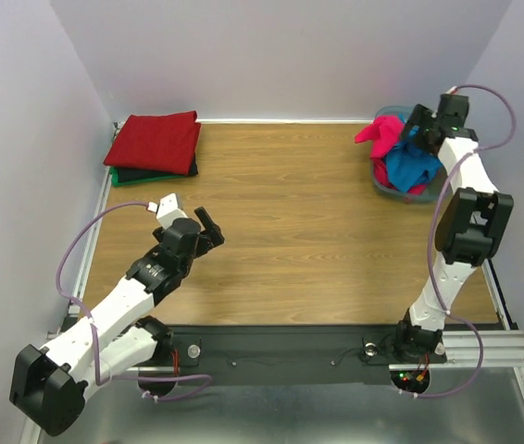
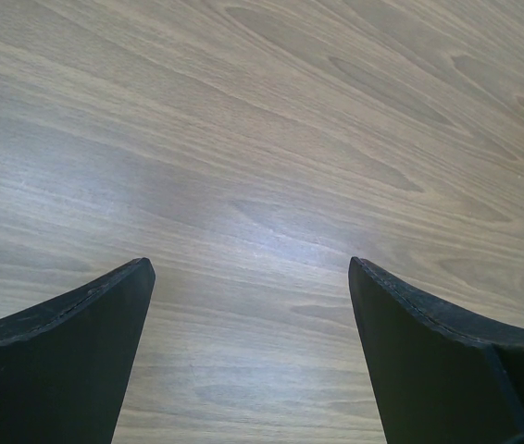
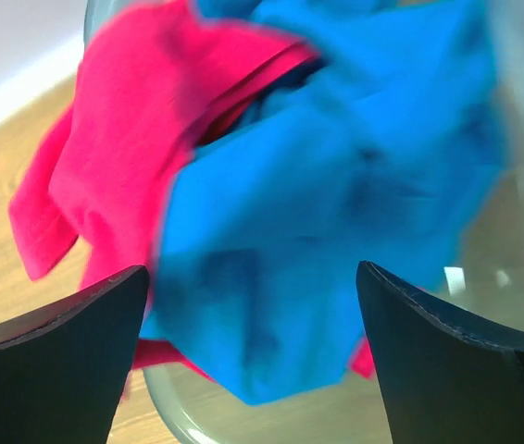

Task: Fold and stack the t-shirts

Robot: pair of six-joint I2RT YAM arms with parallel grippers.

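Note:
A stack of folded shirts [image 1: 151, 141], red on top over black and green, lies at the back left. In the bin [image 1: 384, 188] at the back right are crumpled pink [image 1: 380, 134] and blue [image 1: 408, 166] shirts. My right gripper [image 1: 419, 125] is open over the bin; the right wrist view shows the blue shirt [image 3: 271, 231] and pink shirt [image 3: 123, 120] between and beyond its fingers. My left gripper [image 1: 208, 225] stands open over bare table at the left, nothing between its fingers.
The middle of the wooden table [image 1: 290, 222] is clear. Walls bound it at the left, back and right.

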